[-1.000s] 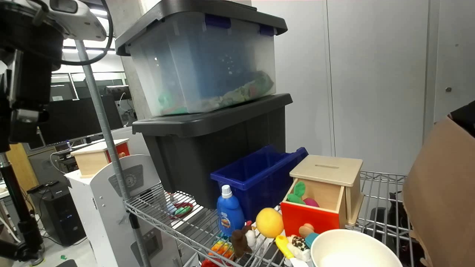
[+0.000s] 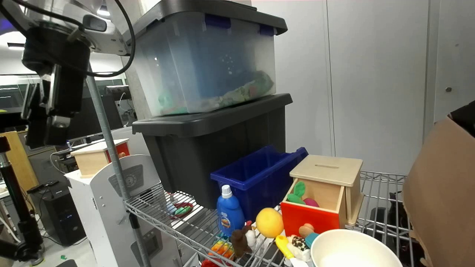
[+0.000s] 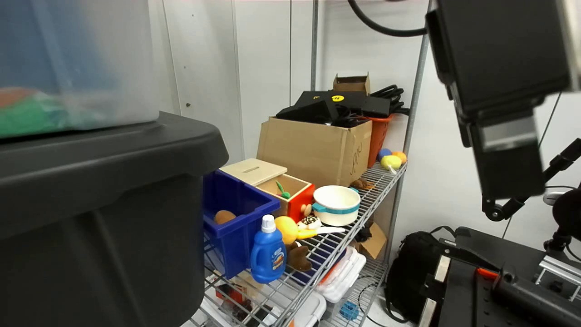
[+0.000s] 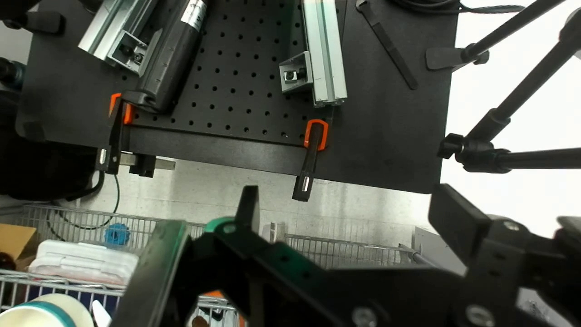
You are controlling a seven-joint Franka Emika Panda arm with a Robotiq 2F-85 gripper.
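Note:
My gripper stands open in the wrist view, its two fingers wide apart with nothing between them. In exterior view 1 it hangs at the upper left, well away from the shelf goods. On the wire shelf, a wooden box (image 2: 329,164) has its red-fronted drawer (image 2: 308,220) pulled out, with a green and magenta toy (image 2: 300,195) inside. A yellow-orange ball (image 2: 269,222), a blue bottle (image 2: 229,211) and a white bowl (image 2: 356,251) sit near it. A blue bin (image 3: 239,210) beside the box contains a brown rounded object (image 3: 224,217).
Two large stacked bins (image 2: 213,124) tower at the shelf's left. A cardboard box (image 3: 310,152) stands behind the bowl. Below the gripper, the black table (image 4: 392,141) carries metal profiles and clamps, with a gap of floor before the shelf. Camera stand rods (image 4: 501,109) rise at the right.
In exterior view 1 the arm and gripper have moved right, and slightly down at the wrist. The shelf objects and drawer look unchanged.

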